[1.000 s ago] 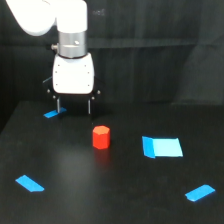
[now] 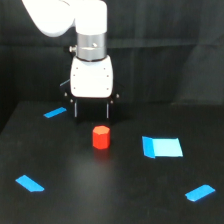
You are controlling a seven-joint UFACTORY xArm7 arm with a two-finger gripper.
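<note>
A small red block (image 2: 101,138) with a faceted outline stands on the black table, left of the middle. My gripper (image 2: 93,110) hangs above and behind it under the white hand, its two dark fingers spread apart. No object shows between them, and the block appears apart from the fingers.
A pale cyan sheet (image 2: 168,148) with a brighter blue strip along its left side lies to the right. Blue tape marks are on the table at front left (image 2: 30,184), front right (image 2: 200,192) and back left (image 2: 55,112). Bare table surrounds the block.
The arm and gripper have shifted right and slightly lower in the view, closer to the red block. Block, sheet and tape marks have stayed in place.
</note>
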